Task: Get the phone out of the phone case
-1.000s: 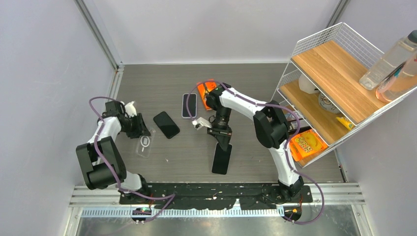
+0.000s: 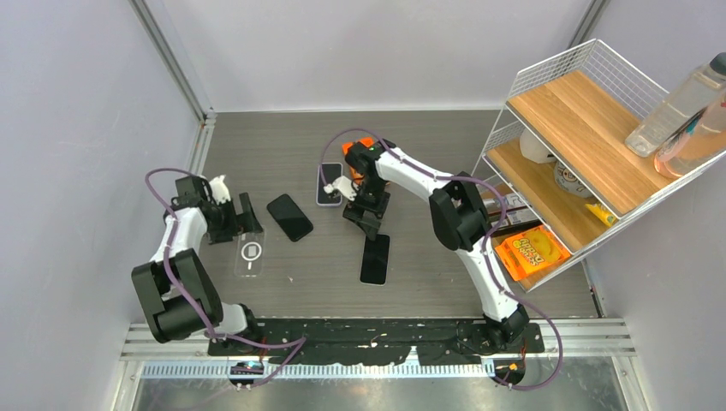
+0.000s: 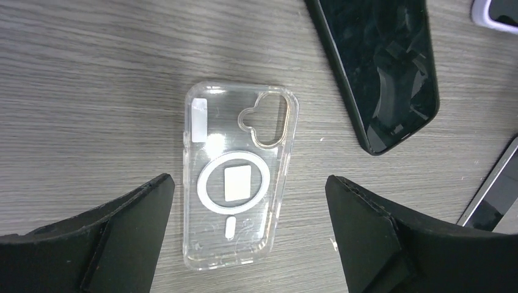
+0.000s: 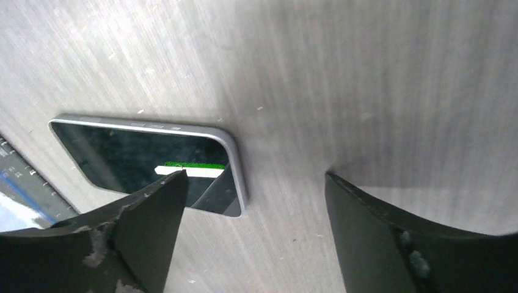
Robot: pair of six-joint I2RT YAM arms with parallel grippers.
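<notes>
The clear phone case (image 3: 247, 229) lies empty on the table, its ring-marked back up, in the left wrist view. My left gripper stands wide open above it, a finger to either side and apart from it. A dark phone with a grey frame (image 4: 140, 155) lies flat with its screen up in the right wrist view; from above, the same phone (image 2: 374, 261) is near the table's front. My right gripper is open with bare table and one end of the phone showing between its fingers, the phone lying partly behind its left finger.
Two more phones lie between the arms: a black one (image 2: 289, 217) near the case and a pale-framed one (image 2: 329, 185) farther back. An orange item (image 2: 353, 146) is partly behind the right arm. A wire shelf (image 2: 591, 128) fills the right side.
The case, tilted on edge in the left gripper before, now lies flat. The phone has left the right gripper and rests flat; that gripper has moved slightly back.
</notes>
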